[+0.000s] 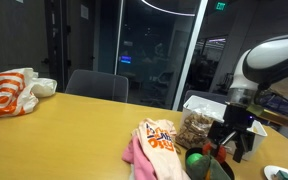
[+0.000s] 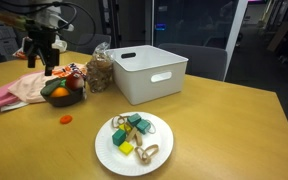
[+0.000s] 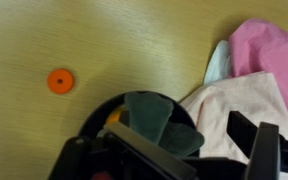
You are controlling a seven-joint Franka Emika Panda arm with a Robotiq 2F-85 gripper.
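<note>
My gripper (image 2: 40, 66) hangs above and beside a black bowl (image 2: 68, 99), its two fingers apart with nothing between them. Round items fill the bowl, among them an orange one (image 2: 60, 92) and a red one (image 2: 77, 80). From the wrist camera, a dark green item (image 3: 147, 116) lies on top in the bowl, partly hidden behind the gripper. In exterior view 1 a bright green round item (image 1: 193, 160) shows at the bowl's side. A small orange disc (image 3: 60, 81) lies on the bare table beside the bowl.
Pink and cream cloths (image 1: 159, 148) lie close to the bowl. A bag of brown pieces (image 2: 100, 70) and a white bin (image 2: 150, 76) stand nearby. On a white plate (image 2: 104, 153) are several small blocks and rings. Clear table (image 2: 229, 120) extends to the right.
</note>
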